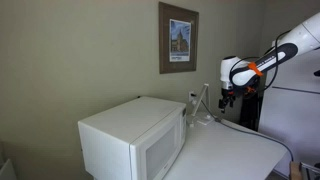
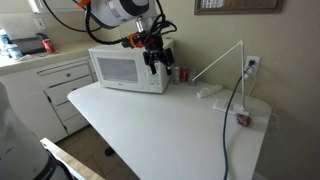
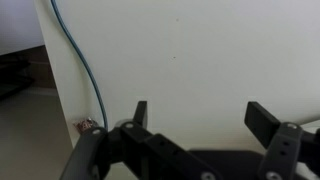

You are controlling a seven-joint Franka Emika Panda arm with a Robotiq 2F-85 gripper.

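Observation:
My gripper stands open, its two dark fingers wide apart with only bare white tabletop showing between them. In exterior view 2 the gripper hangs above the table, in front of the white microwave as seen from there. Exterior view 1 has the gripper over the table's far part, well apart from the microwave. Nothing shows in its grasp.
A blue-grey cable runs over the white table, near a small reddish-brown object. Several cans and a white roll-like item stand by the wall. The table's middle is clear.

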